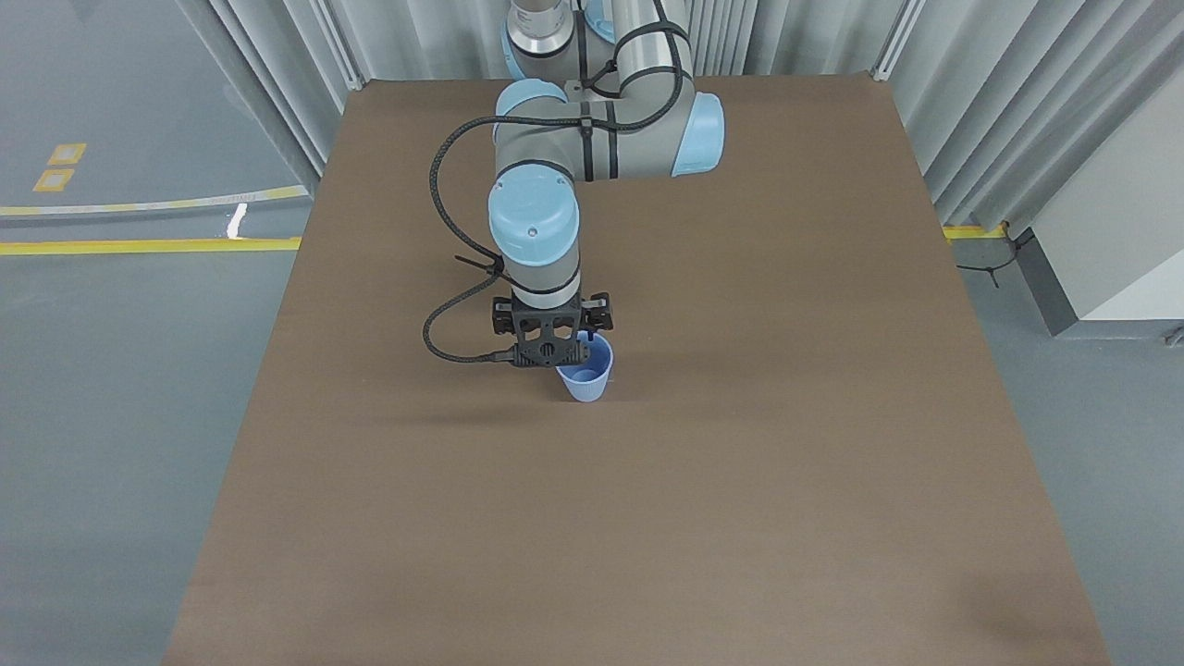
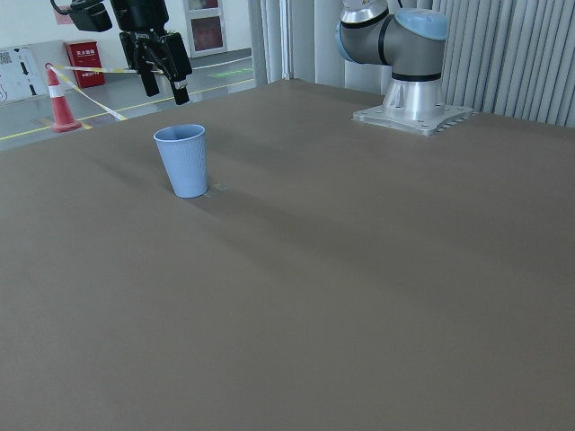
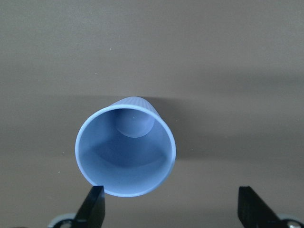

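Observation:
A light blue ribbed cup [image 1: 588,377] stands upright on the brown table [image 1: 777,466]; in the left view the cup [image 2: 182,166] has my gripper [image 2: 166,90] above it, tilted down. In the wrist view the cup [image 3: 125,147] is left of centre, its inside empty, and my gripper shows two dark fingertips wide apart at the bottom edge, with nothing between them. The left fingertip overlaps the cup's near rim in that view. From the front, the gripper [image 1: 551,333] partly hides the cup's back side.
The table is otherwise bare, with wide free room in front and to both sides of the cup. The robot's base [image 2: 413,112] stands at the table's back. Beyond the edges are floor, curtains and a traffic cone [image 2: 59,112].

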